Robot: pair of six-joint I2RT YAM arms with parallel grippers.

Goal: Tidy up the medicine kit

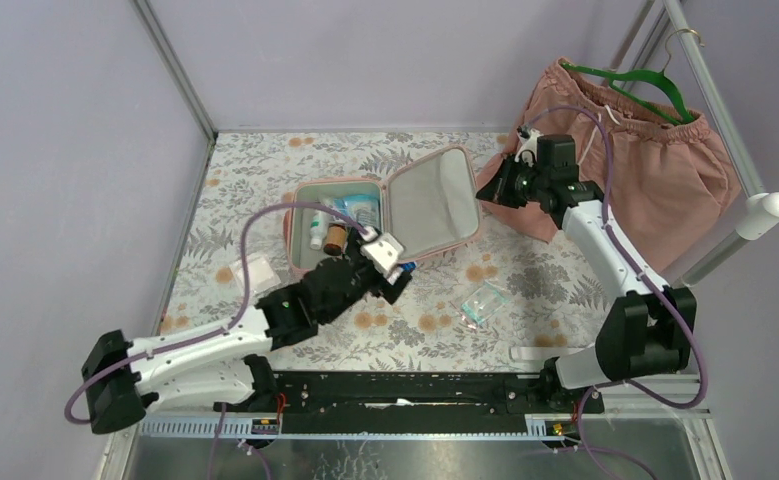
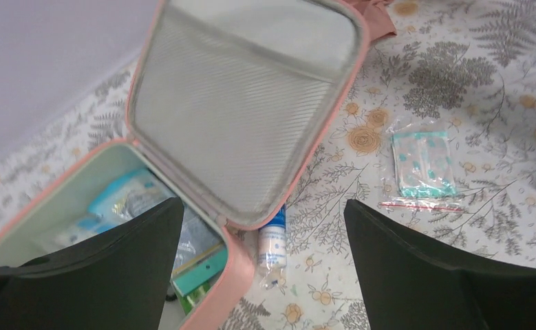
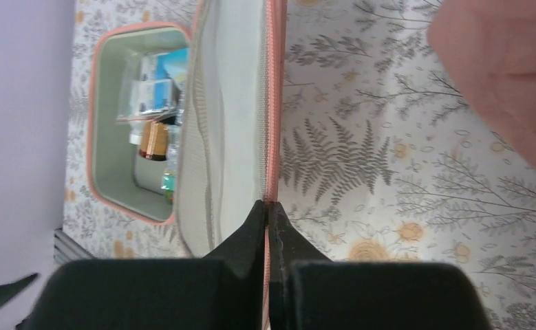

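Note:
The pink medicine case (image 1: 304,188) lies open, holding bottles and blue packets, with its lid (image 1: 430,205) partly lifted at the right. My right gripper is shut on the lid's pink zippered edge. My left gripper stands open above the table near the case's front, with nothing between its fingers. A blue-and-white tube (image 2: 272,244) lies beside the case. A clear bag with a mint packet (image 2: 420,165) lies to its right.
Pink trousers (image 1: 665,180) hang from a green hanger on a rail at the right. A pale packet (image 1: 250,275) lies left of the case. The table's front is fairly clear.

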